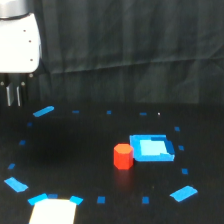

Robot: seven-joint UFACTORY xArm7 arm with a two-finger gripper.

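Note:
At the upper left, high over the dark table, hangs my gripper, below a white arm. Its thin dark fingers point down and blend into the dark backdrop, so their opening is unclear. Nothing can be made out between them. A red-orange block, with an angular outline, stands right of centre on the table. Just behind it and to its right is a blue square with a white patch in it. The gripper is well to the left of both, touching neither.
A cream-white square object is cut off by the bottom edge. Larger blue strips and small blue marks dot the black table. A dark curtain closes off the back. The table's middle left is clear.

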